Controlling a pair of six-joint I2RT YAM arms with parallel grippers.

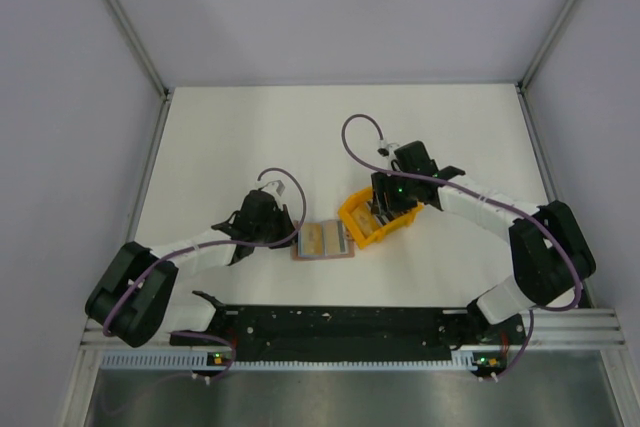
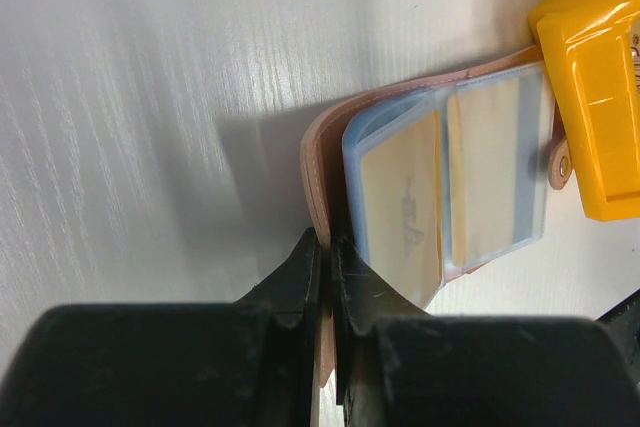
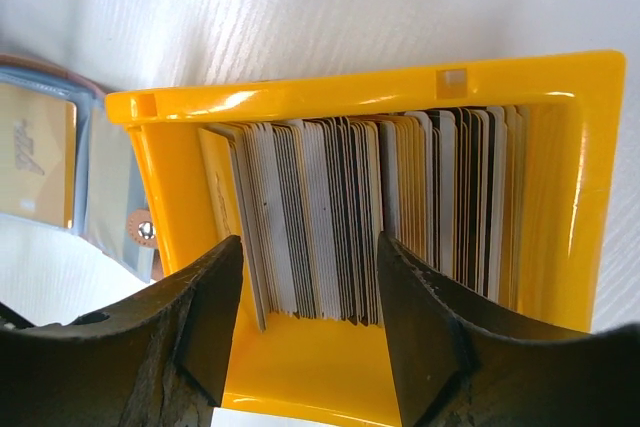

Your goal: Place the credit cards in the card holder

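Note:
The card holder (image 1: 325,239) lies unfolded on the table, brown outside with clear sleeves; a gold card (image 2: 402,212) shows in one sleeve. My left gripper is shut on the holder's brown edge. To the right, a yellow box (image 3: 300,97) is packed with upright credit cards (image 3: 325,222). At its left end, a gold card (image 3: 222,182) leans towards the rest. My right gripper is over the box, part open, its fingers apart with several card edges visible between them. Whether the fingers touch any card cannot be told.
The yellow box stands against or very close to the holder's right side, by its snap tab (image 2: 560,165). Bare white table (image 1: 250,127) spreads out behind and to both sides. The black front strip (image 1: 330,332) borders the work area.

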